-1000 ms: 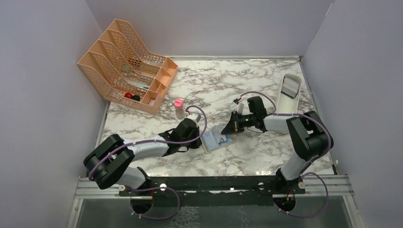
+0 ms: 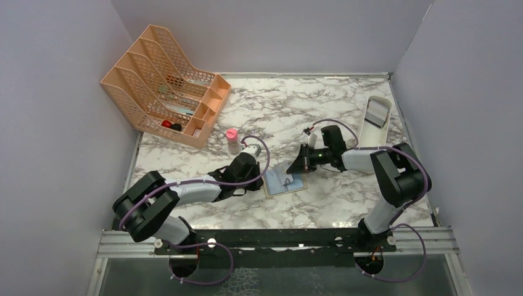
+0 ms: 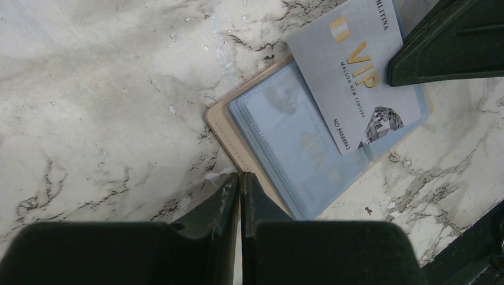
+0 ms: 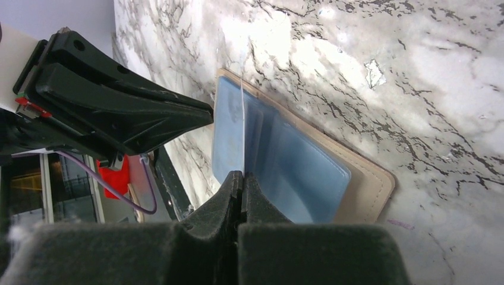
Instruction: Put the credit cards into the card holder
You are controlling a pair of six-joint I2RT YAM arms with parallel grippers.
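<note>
The card holder (image 3: 285,142), a tan cover with clear blue sleeves, lies open on the marble table, with a card's VIP print showing through a sleeve. My right gripper (image 2: 292,171) is shut on a silver VIP credit card (image 3: 356,77), which tilts over the sleeves. Its printed face shows in the left wrist view; in the right wrist view the card (image 4: 243,124) appears edge-on. At the holder's left edge stands my left gripper, its fingertips nearly together with only a narrow slit visible. Whether it pinches the edge is hidden.
A grey card stack (image 2: 376,113) sits in a white tray (image 2: 365,137) at the right. A pink-capped bottle (image 2: 232,140) stands behind the left arm, before an orange organizer (image 2: 210,117). The back middle of the table is free.
The holder's left side and my left gripper have shifted slightly right.
</note>
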